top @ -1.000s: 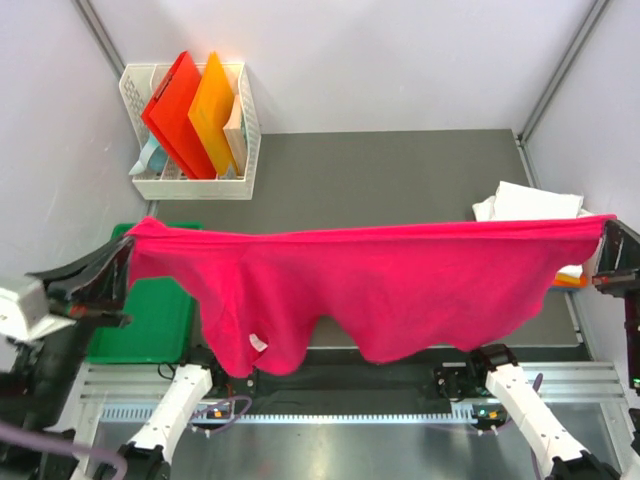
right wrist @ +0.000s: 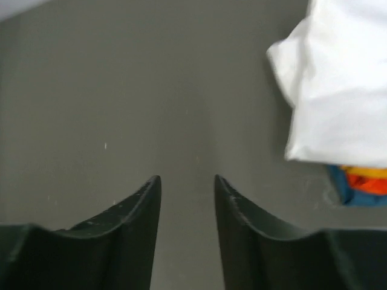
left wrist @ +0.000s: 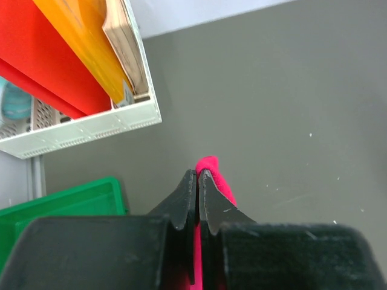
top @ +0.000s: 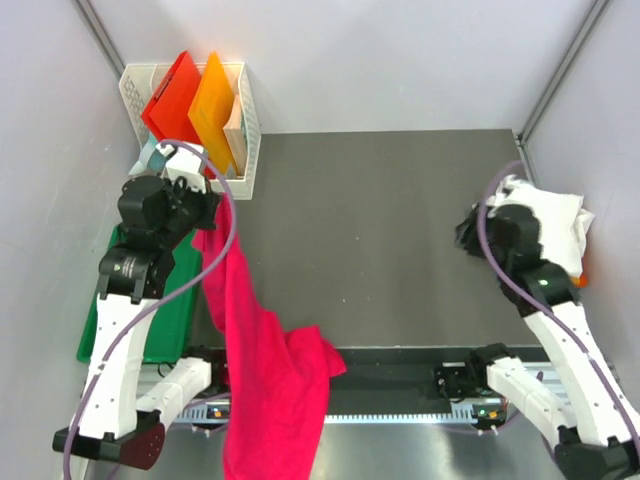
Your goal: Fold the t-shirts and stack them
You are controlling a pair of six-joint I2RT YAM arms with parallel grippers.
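A red-pink t-shirt (top: 262, 350) hangs from my left gripper, which is shut on a small bunch of its cloth. In the top view the shirt trails down from the left arm over the table's front edge. To the right, my right gripper is part open, with only bare table between its fingers. A folded stack of shirts (right wrist: 344, 90) lies just right of it, white on top with orange and blue cloth beneath; the right arm partly covers this stack in the top view.
A white basket (top: 252, 165) with red and orange folders stands at the back left. The green bin (top: 180, 310) sits below it, partly under the left arm. The middle of the grey table (top: 370, 230) is clear.
The shirt was stretched between both grippers; its right end has come free and it now hangs from the left one. The left gripper has moved inward and back; the right has moved left.
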